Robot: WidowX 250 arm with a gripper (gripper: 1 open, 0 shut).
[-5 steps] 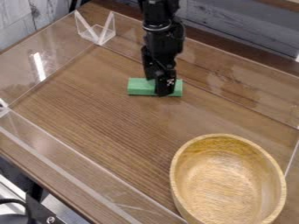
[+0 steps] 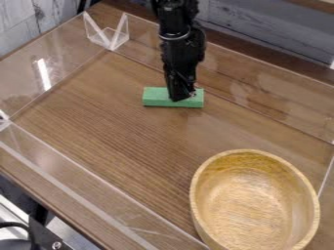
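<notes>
My black gripper (image 2: pixel 186 90) hangs down from the top centre of the camera view, its tip low over a flat green block (image 2: pixel 158 98) on the wooden table. The gripper looks shut, with nothing visible between its fingers. It covers part of the block's back edge and right half; whether it touches the block I cannot tell.
A large pale yellow bowl (image 2: pixel 255 223) stands at the near right. A clear plastic rack (image 2: pixel 109 31) sits at the back left. The table's left and middle front are mostly clear. A black cable lies at the bottom left corner.
Since a second ago my gripper has closed and looks narrower at its tip, uncovering more of the green block. The block has barely moved.
</notes>
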